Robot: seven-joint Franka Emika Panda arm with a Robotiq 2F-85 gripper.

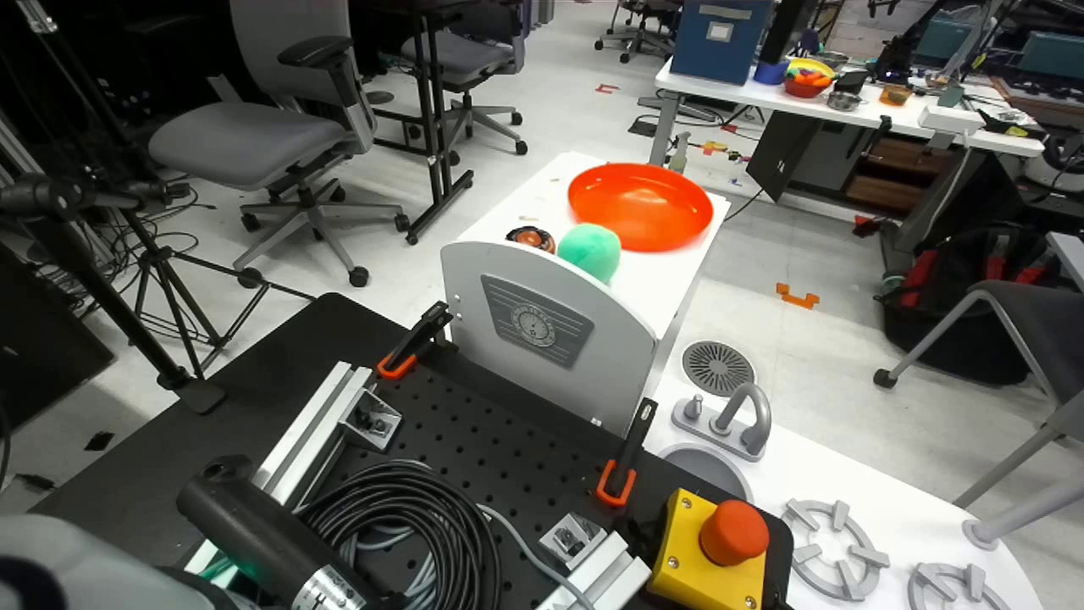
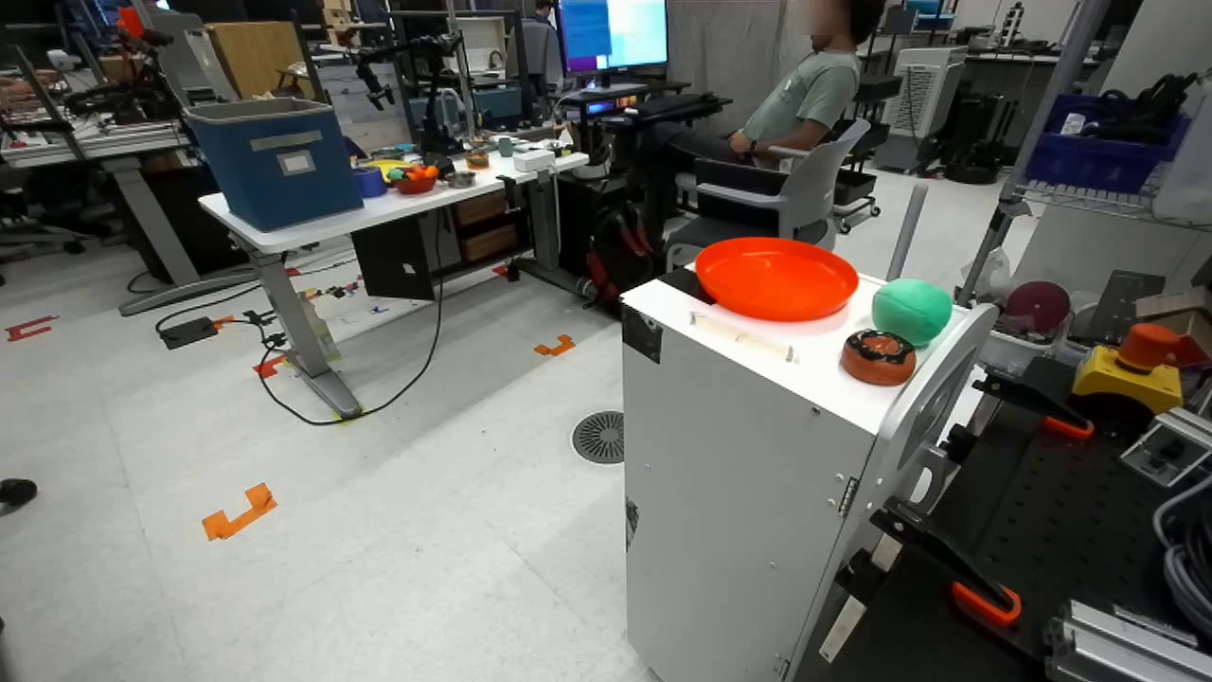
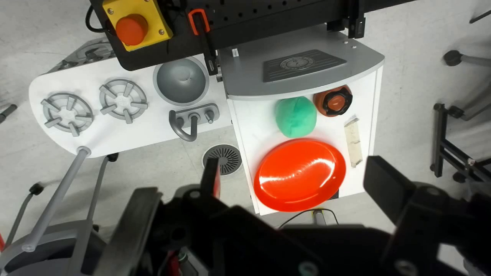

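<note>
In the wrist view my gripper is open, its two dark fingers wide apart with nothing held. Below it, an orange-red plate rests on the white cabinet top. A round green object lies beside the plate, close to the grey back panel. Next to that sits a small brown-orange ring-shaped item with a black top. Exterior view 2 shows the same plate, green object and brown item together. Neither exterior view shows the gripper.
A toy stove counter with a sink, a grey faucet and burners adjoins the cabinet. Clamps hold the black pegboard table, where a yellow box with a red button stands. A tape strip marks the cabinet top.
</note>
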